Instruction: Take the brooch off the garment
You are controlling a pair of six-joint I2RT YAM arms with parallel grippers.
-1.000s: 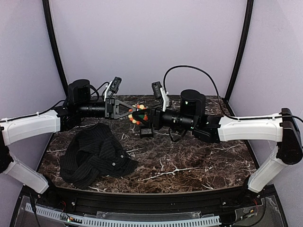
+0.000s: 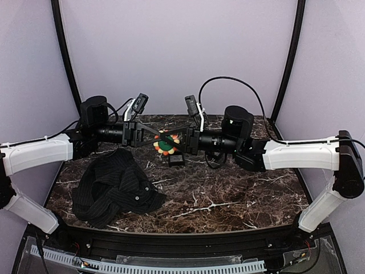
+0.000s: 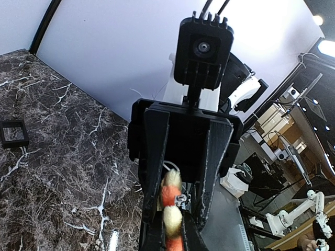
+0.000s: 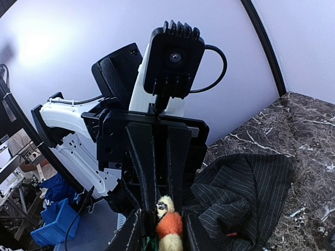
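Note:
A flower-shaped brooch (image 2: 166,146) with a green centre and orange and cream fluffy petals is held up between the two grippers, clear of the dark pinstriped garment (image 2: 117,188) lying at the left. My left gripper (image 2: 157,132) is shut on the brooch. My right gripper (image 2: 170,137) meets it from the right, fingers overlapping at the flower; how far they are closed is hard to tell. In both wrist views the petals sit between the fingertips, with a small metal part (image 3: 180,200) showing in the left wrist view.
A small black square frame (image 3: 14,134) lies on the marble table below the flower. The right half and front middle of the table (image 2: 245,200) are bare. White walls enclose the back and sides.
Over the last second my right gripper has shifted slightly to the right and tilted a little at the flower. The left arm and the garment look unchanged.

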